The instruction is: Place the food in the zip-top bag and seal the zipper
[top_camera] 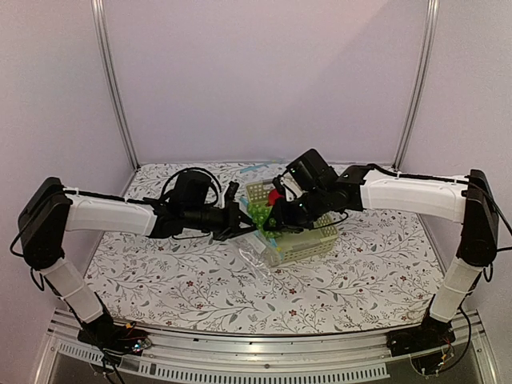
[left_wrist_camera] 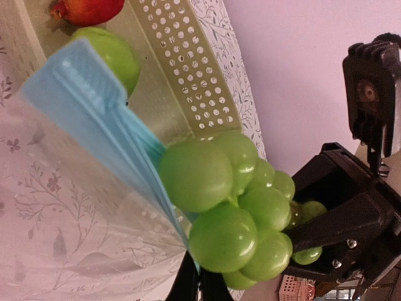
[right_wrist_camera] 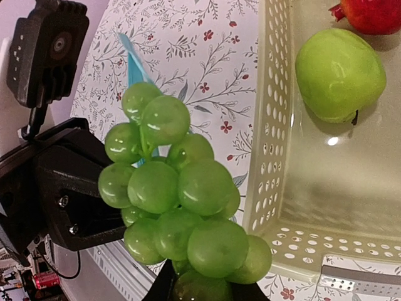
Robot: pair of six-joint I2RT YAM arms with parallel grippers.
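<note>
My left gripper is shut on the blue-topped edge of the clear zip bag. In the top view the bag's transparent body hangs below that gripper, in front of the basket. My right gripper is shut on a bunch of green grapes. The grapes are right beside the bag's blue strip in the left wrist view; whether any are inside the bag I cannot tell. From above, the two grippers are close together, with the grapes partly hidden between them.
A cream perforated basket stands under and beside the grippers. In it lie a green apple-like fruit and a red fruit. Another blue strip shows behind the grapes. The patterned table is clear in front.
</note>
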